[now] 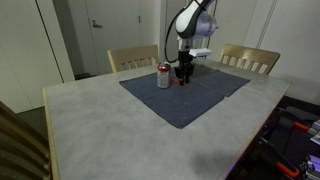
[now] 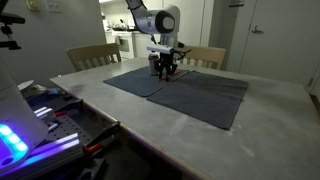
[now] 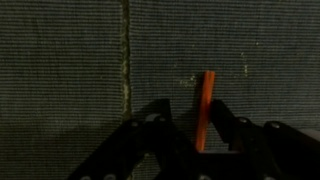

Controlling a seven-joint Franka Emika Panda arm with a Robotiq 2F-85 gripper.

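A thin orange-red stick [image 3: 206, 105] lies between the black fingertips of my gripper in the wrist view, close to the right finger. The left fingertip [image 3: 160, 108] stands apart from it, with dark cloth showing in the gap, so the fingers are partly open. In exterior view 1 my gripper [image 1: 183, 72] is low over the dark mat [image 1: 185, 102], pointing down, with a small reddish spot beneath it. The stick's lower end is hidden among the dark fingers in the wrist view.
A red-and-silver can [image 1: 164, 76] stands upright on the mat just left of my gripper in exterior view 1. The white table [image 1: 110, 130] is bare to the left and front. Wooden chairs [image 1: 134, 58] stand along the far edge.
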